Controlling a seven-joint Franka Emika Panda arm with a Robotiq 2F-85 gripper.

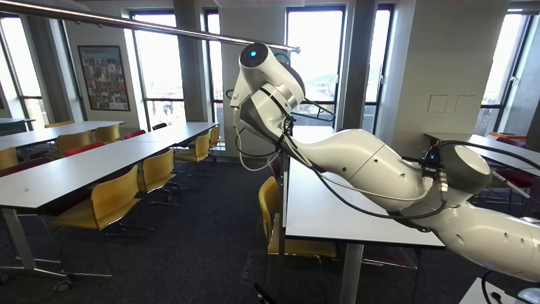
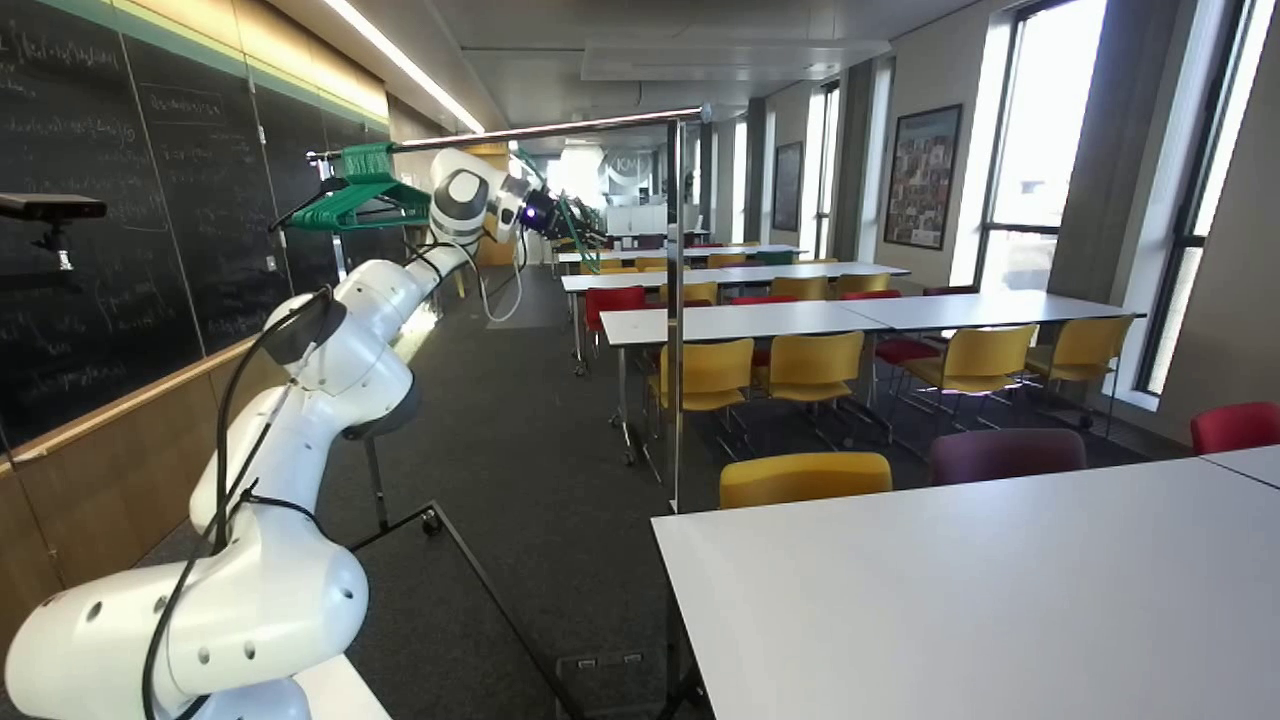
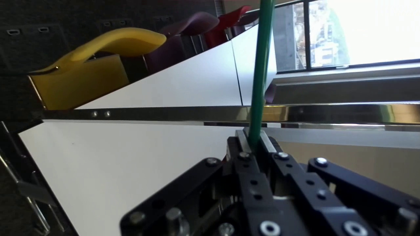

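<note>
In the wrist view my gripper is shut on a green rod, part of a clothes hanger. The rod runs upward out of frame from between the fingertips. From the first exterior view, part of the green hanger shows right of my wrist, its other end behind the arm; the gripper is hidden there. The second exterior view has the dark gripper with the hanger close to it, small and hard to make out. A metal rail passes above, its free end near the wrist.
More green hangers hang on the rail's far end. The rail's metal upright stands beside a white table. Yellow chairs are tucked along the tables. Open floor lies left of the upright in the first exterior view.
</note>
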